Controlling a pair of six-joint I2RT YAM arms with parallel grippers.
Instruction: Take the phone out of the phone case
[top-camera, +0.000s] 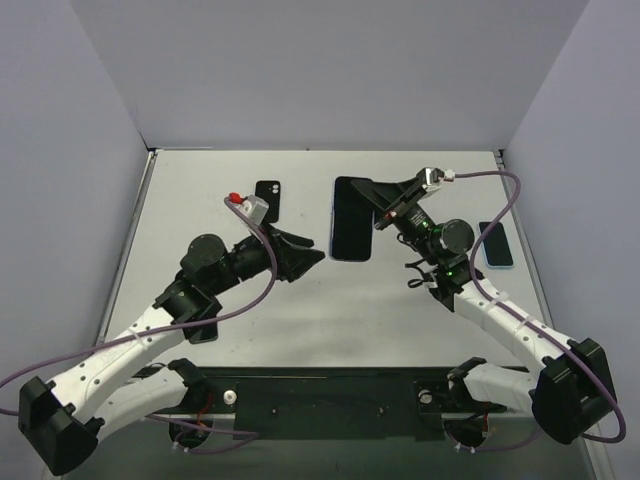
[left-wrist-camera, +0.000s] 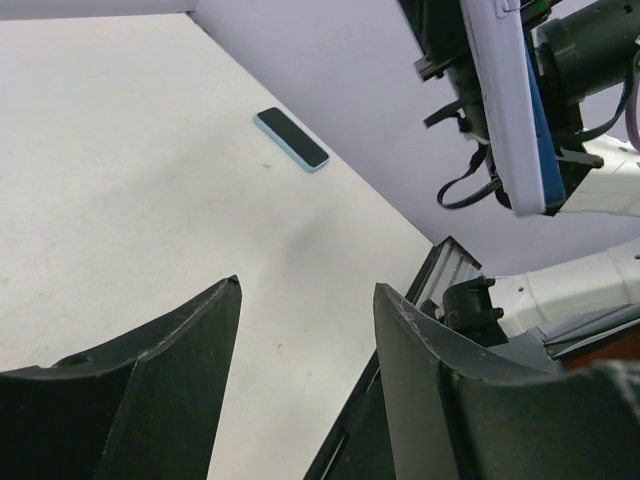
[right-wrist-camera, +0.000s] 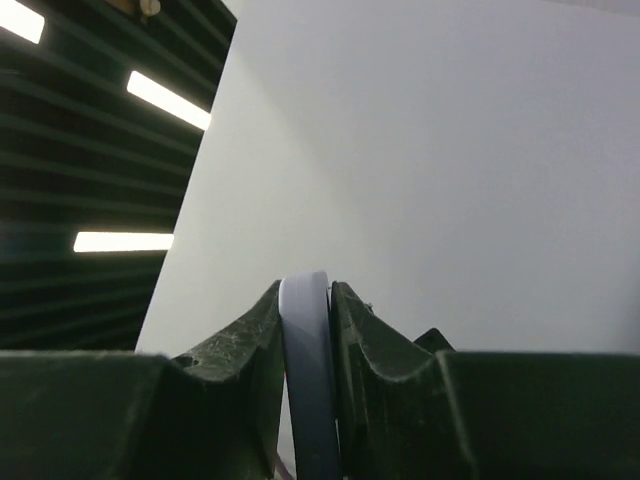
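My right gripper (top-camera: 365, 190) holds a black-screened phone (top-camera: 351, 225) with a pale edge in the air; in the right wrist view its fingers grip the edge (right-wrist-camera: 312, 370). In the left wrist view that phone (left-wrist-camera: 505, 100) hangs at the upper right, showing its pale side and some blue. Whether it sits in a case I cannot tell. My left gripper is open, apart from the phone, to its left in the top view, with nothing between its fingers.
A black phone (top-camera: 268, 197) lies at the back, a blue-edged one (top-camera: 496, 245) at the right, and a dark one (top-camera: 203, 332) at the front left, partly hidden by my left arm. The middle of the table is clear.
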